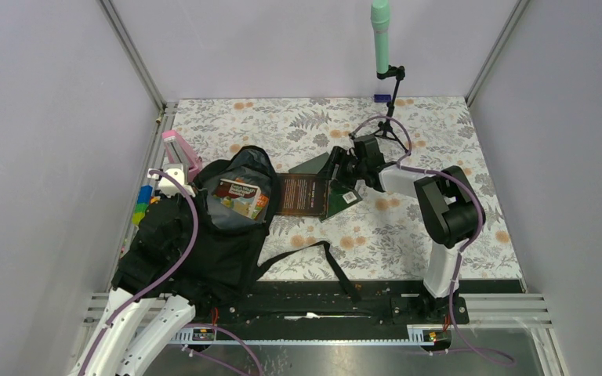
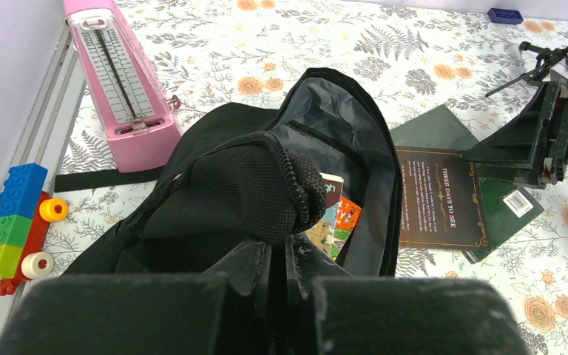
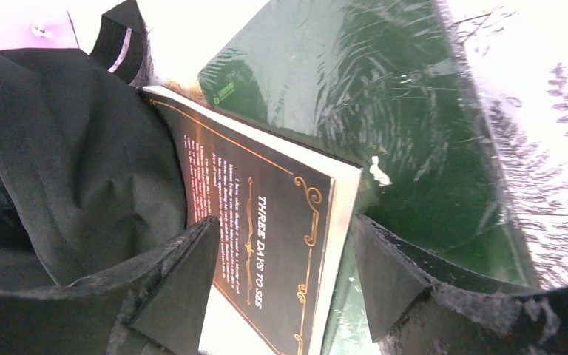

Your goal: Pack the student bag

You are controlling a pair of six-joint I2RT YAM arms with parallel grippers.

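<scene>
The black bag (image 1: 227,247) lies open at left, with colourful books (image 2: 344,222) inside. My left gripper is shut on the bag's mesh fabric, raising its edge. A brown book, Three Days to See (image 3: 244,222), rests beside the bag on a dark green book (image 3: 355,81). My right gripper hangs low over the brown book's right end, fingers apart on either side of its pale edge; whether they touch it is unclear.
A pink metronome (image 2: 122,96) and toy bricks (image 2: 11,225) sit left of the bag. A tripod (image 1: 392,113) holding a mint cylinder stands behind my right arm. The mat is clear at right.
</scene>
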